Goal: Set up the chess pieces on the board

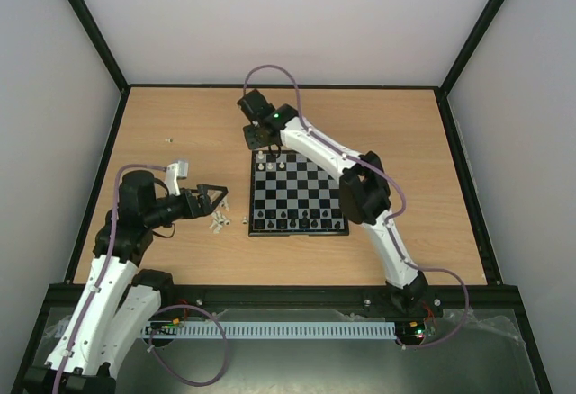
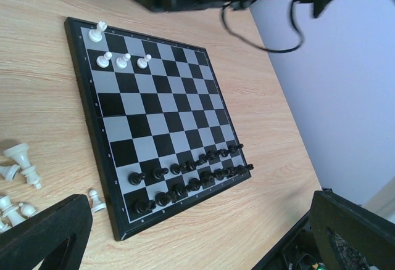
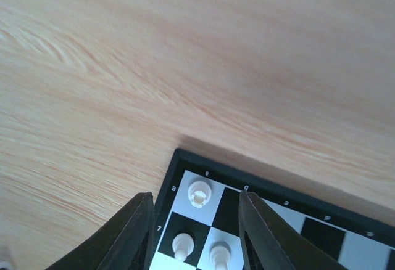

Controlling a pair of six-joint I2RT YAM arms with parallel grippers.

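Observation:
The chessboard point(image 1: 297, 192) has black pieces point(image 2: 176, 190) standing along its near side. On the far left corner stand a white rook point(image 2: 97, 32) and several white pawns point(image 2: 103, 60). My right gripper is above that corner, fingers apart, with the rook point(image 3: 199, 193) below between them and apparently not held. My left gripper point(image 1: 219, 198) is open over loose white pieces point(image 1: 216, 223) left of the board; more lie in the left wrist view, such as a fallen piece point(image 2: 97, 201).
Bare wooden table point(image 1: 414, 160) surrounds the board, with free room at the back and right. A small piece point(image 1: 168, 140) lies at the back left. Dark frame rails and walls border the table.

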